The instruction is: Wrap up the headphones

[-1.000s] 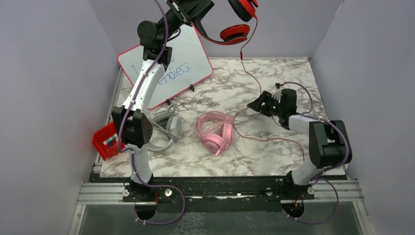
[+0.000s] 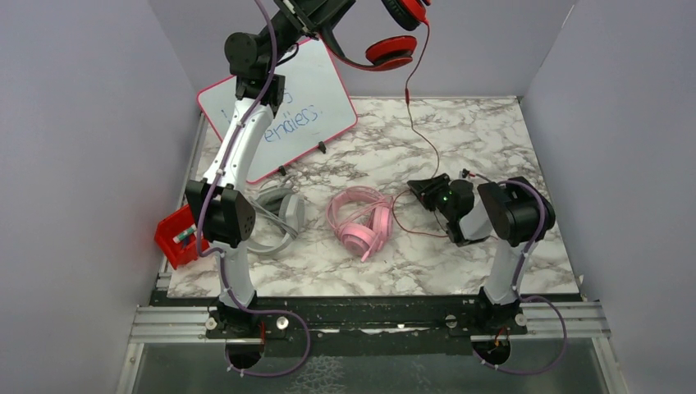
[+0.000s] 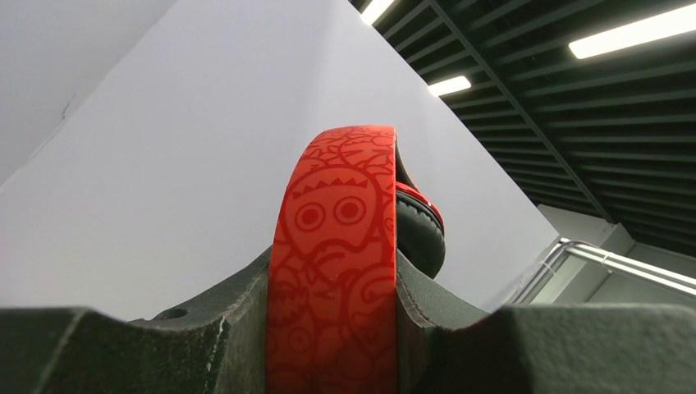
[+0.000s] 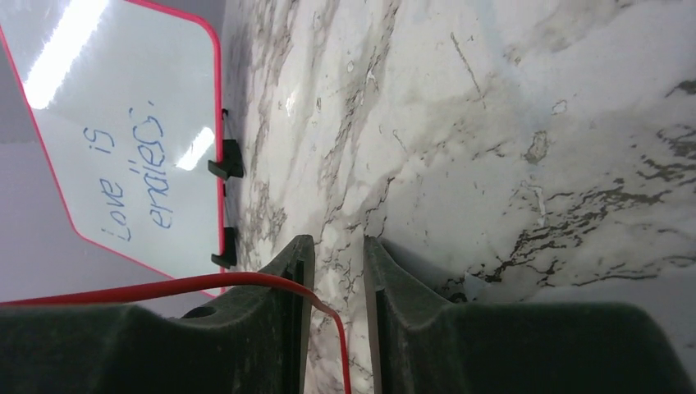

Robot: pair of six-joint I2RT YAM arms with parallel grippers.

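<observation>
High at the top of the top view, my left gripper [image 2: 320, 25] is shut on the red headphones' band [image 3: 332, 238], the ear cups [image 2: 392, 51] hanging to its right. Their red cable [image 2: 420, 135] drops to the table and loops near my right gripper [image 2: 417, 187], which is low over the marble tabletop. In the right wrist view the cable [image 4: 197, 283] crosses the left finger and runs down in the narrow gap between the fingers, which are part open.
Pink headphones [image 2: 361, 240] and grey headphones [image 2: 291, 215] lie on the table, a red bin [image 2: 171, 246] at the left. A whiteboard [image 2: 304, 139] leans at the back left. The back middle of the table [image 2: 468, 123] is mostly bare.
My right arm has shifted left and slightly toward the front, its gripper dropping a little down the top view with the cable. The headphones in my left gripper have risen slightly in the view.
</observation>
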